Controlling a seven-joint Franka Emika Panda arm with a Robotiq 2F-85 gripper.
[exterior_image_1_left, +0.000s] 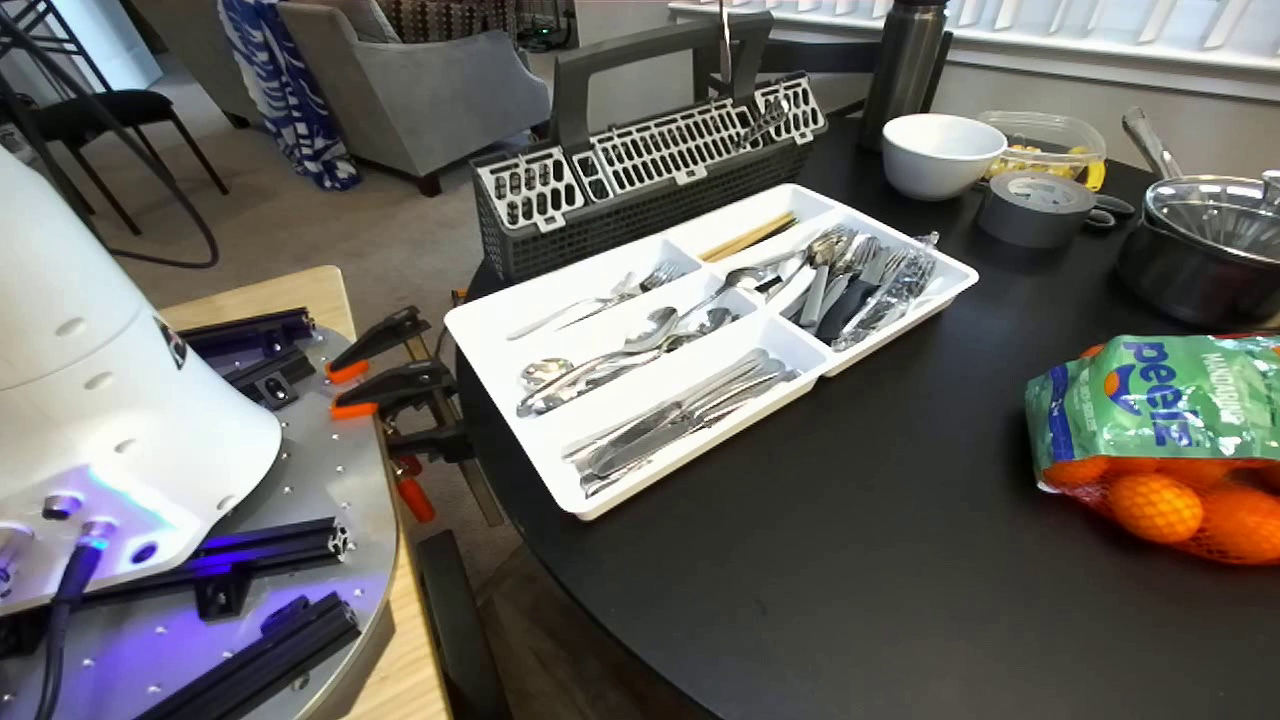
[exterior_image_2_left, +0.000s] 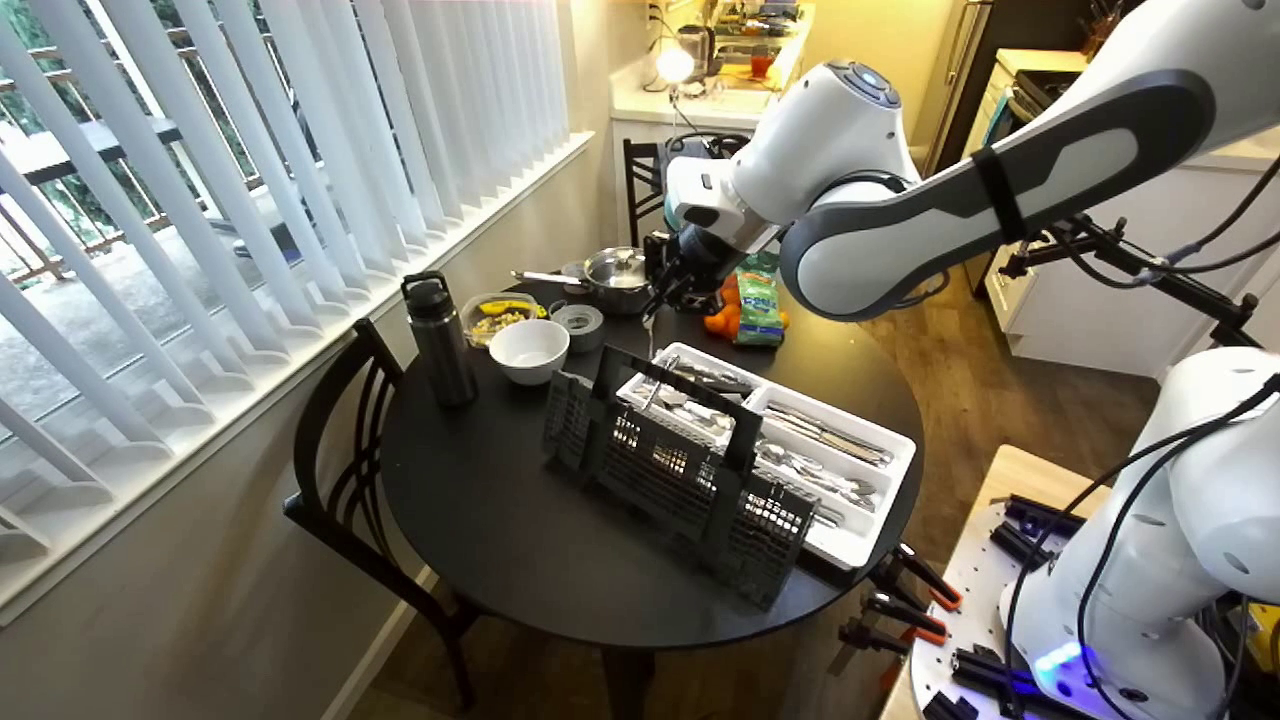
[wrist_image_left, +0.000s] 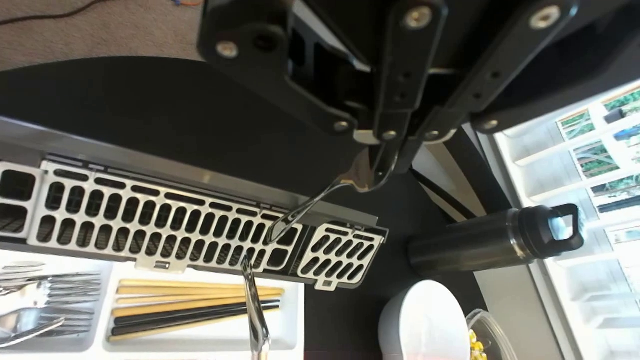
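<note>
In the wrist view my gripper is shut on the head of a shiny fork or spoon; which of the two I cannot tell. Its handle slants down over the slotted lid of the dark cutlery basket. Exterior view 1 shows the hanging piece's thin end above the basket, my gripper being out of that picture. Seen from exterior view 2, the gripper is beyond the basket. A second metal utensil pokes up from the lid's slots. Beside the basket lies a white tray of sorted cutlery.
A black bottle, a white bowl, a plastic tub, grey tape and a lidded pot crowd the table's far side. A bag of mandarins lies to the right. Bare table fronts the tray.
</note>
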